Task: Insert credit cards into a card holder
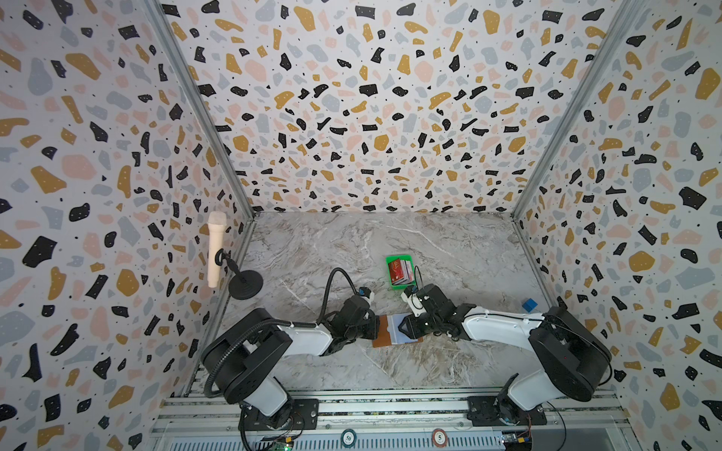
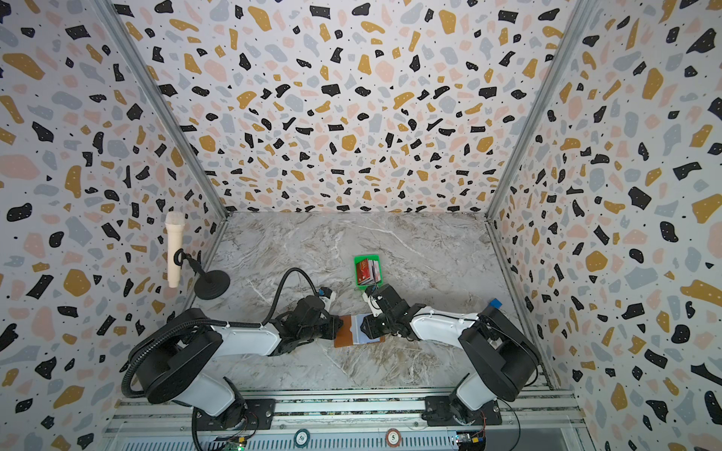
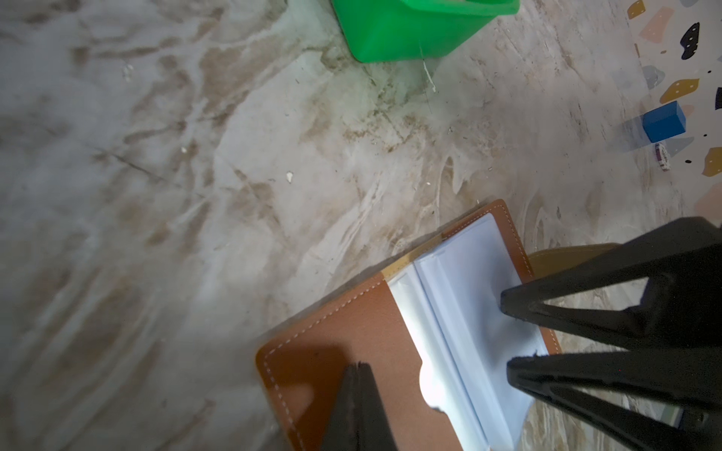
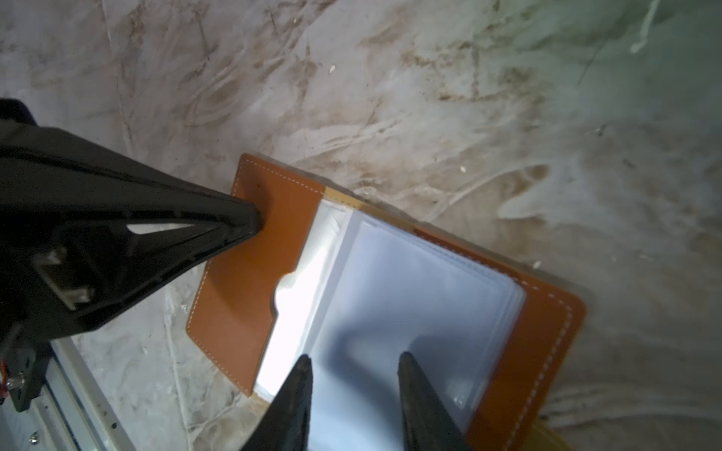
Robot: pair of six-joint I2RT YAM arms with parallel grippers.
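A brown leather card holder [image 4: 248, 270] lies open on the table, with white card sleeves [image 4: 406, 300] in it. My left gripper is shut, its fingertips at the holder's brown left part in the left wrist view, with nothing seen between them. My right gripper is part open, over the clear-white sleeves, with nothing between its fingers. A green box [image 1: 400, 257] holding several cards stands behind the holder.
A blue cube [image 1: 529, 304] lies at the right wall. A black stand [image 1: 245, 284] with a pale cylinder is at the left. The marble table around the holder is mostly clear.
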